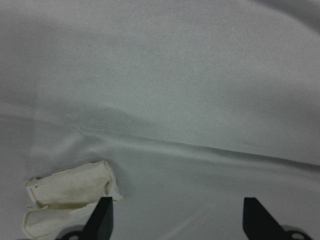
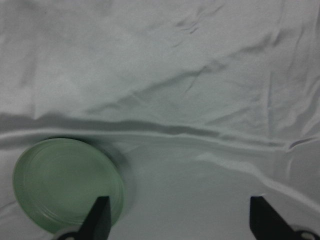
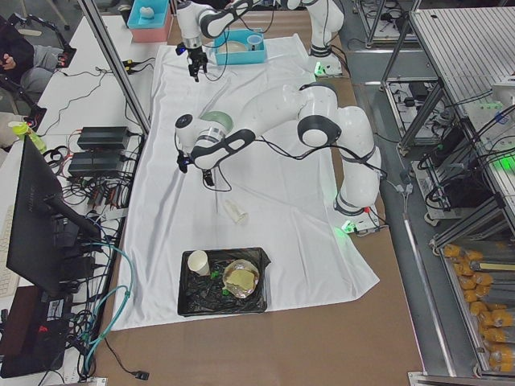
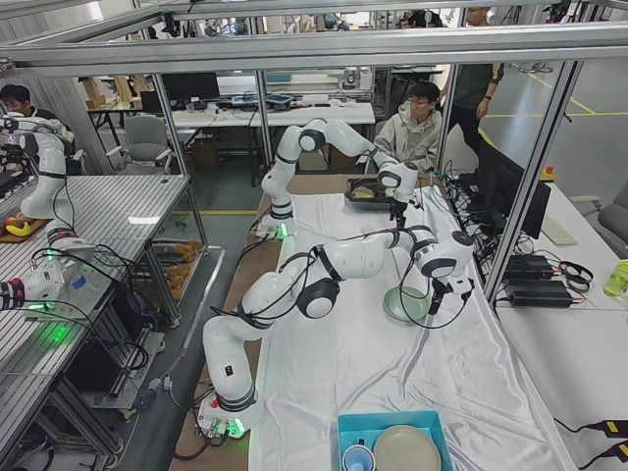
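Observation:
A green plate (image 2: 67, 185) (image 4: 402, 304) lies on the white cloth, at lower left in the right wrist view. My right gripper (image 3: 195, 66) hangs above the cloth beside it, open and empty. My left gripper (image 3: 195, 169) is also open and empty, above the cloth. A crumpled pale paper-like piece (image 1: 70, 187) (image 3: 235, 211) lies at lower left in the left wrist view, by a finger in that view but not held.
A black-lined tray (image 3: 193, 297) with a white cup (image 3: 198, 261) and a foil dish (image 3: 240, 277) stands at one end. A blue bin (image 4: 348, 422) with a dish and cup stands at the other. The cloth between is mostly clear.

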